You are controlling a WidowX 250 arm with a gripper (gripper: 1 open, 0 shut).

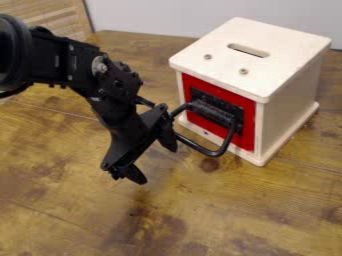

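A white wooden box (pixel 286 90) with a slot in its top stands at the right, its red front (pixel 202 88) holding a black panel with a black bar handle (pixel 211 150) that sticks out toward the lower left. My black gripper (pixel 148 152) is low over the table just left of that handle, pointing down and forward. One finger reaches close to the handle; whether it touches, and how far the fingers are apart, is hard to tell in this dark shape.
The wooden table (pixel 171 220) is clear in front and at the lower left. A pale board (pixel 40 10) stands at the back left.
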